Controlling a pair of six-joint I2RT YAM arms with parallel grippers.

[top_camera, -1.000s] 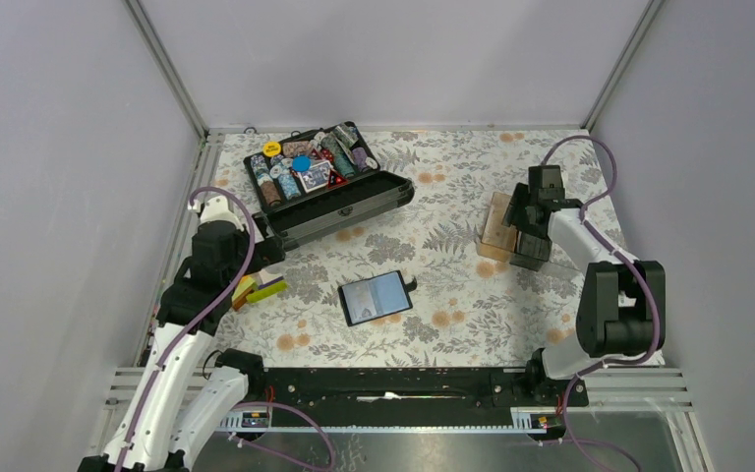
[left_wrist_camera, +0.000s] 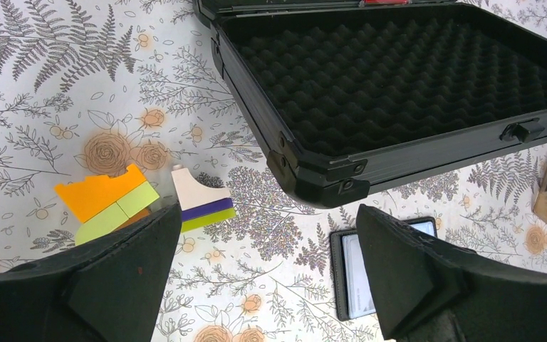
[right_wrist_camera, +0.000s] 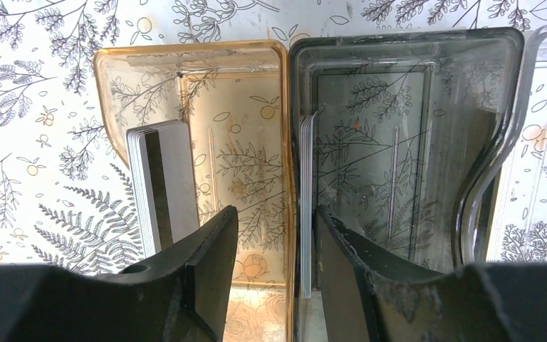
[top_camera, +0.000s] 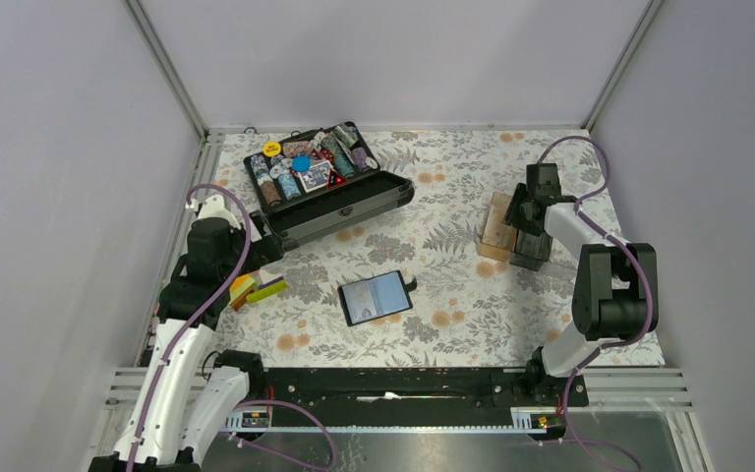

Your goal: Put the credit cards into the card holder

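Observation:
In the right wrist view an amber tray (right_wrist_camera: pixel 240 128) and a smoked tray (right_wrist_camera: pixel 370 107) sit side by side, each with a white-edged card stack: one at the left (right_wrist_camera: pixel 179 178), a thinner one (right_wrist_camera: pixel 305 171) by the middle wall. My right gripper is over them, fingers apart, one finger against the thinner stack; whether it grips anything is unclear. The card holder (top_camera: pixel 376 297) lies open at front centre. My left gripper hangs open and empty over the left side.
An open black case (left_wrist_camera: pixel 399 164) with chips and cards fills the back left. Coloured blocks (left_wrist_camera: pixel 114 203) lie beneath the left gripper. The table between case and trays is clear.
The right arm has shifted slightly down, back and left over the trays since a second ago. The left arm has shifted slightly too, and the objects look still.

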